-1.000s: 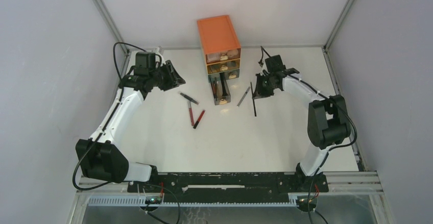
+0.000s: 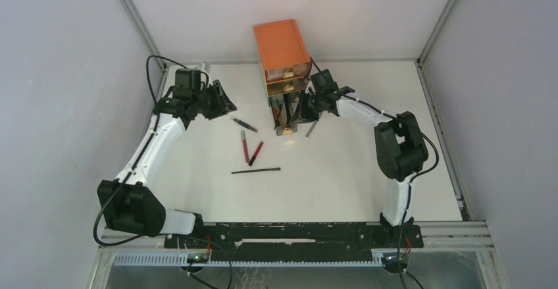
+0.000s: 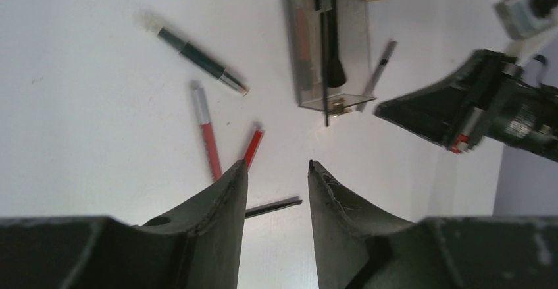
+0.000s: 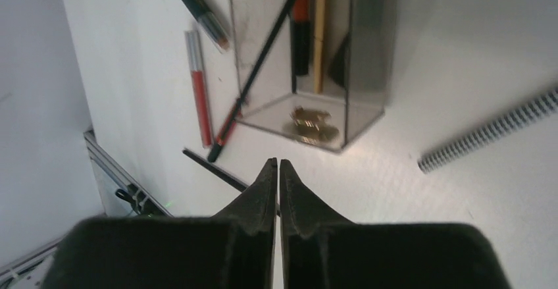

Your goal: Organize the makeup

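The drawer cabinet [image 2: 279, 39] has its lower clear drawer [image 4: 260, 101] out, holding brushes and pencils, with a dark stick [image 4: 270, 39] slanting across it. On the table lie a dark pen [image 2: 245, 124], two red-and-silver or red tubes [image 2: 244, 145] [image 2: 256, 153], a black pencil [image 2: 255, 170] and a silver item [image 2: 311, 129]. My right gripper is just beside the drawer, its fingertips together with nothing visible between them. My left gripper hangs open and empty above the table, left of the cabinet.
The white table [image 2: 342, 183] is clear at the front and right. Walls surround it at the back and sides.
My right arm has moved left to the drawer. The long dark stick beside that gripper a second ago is no longer there; a black pencil now lies horizontal nearer the front.
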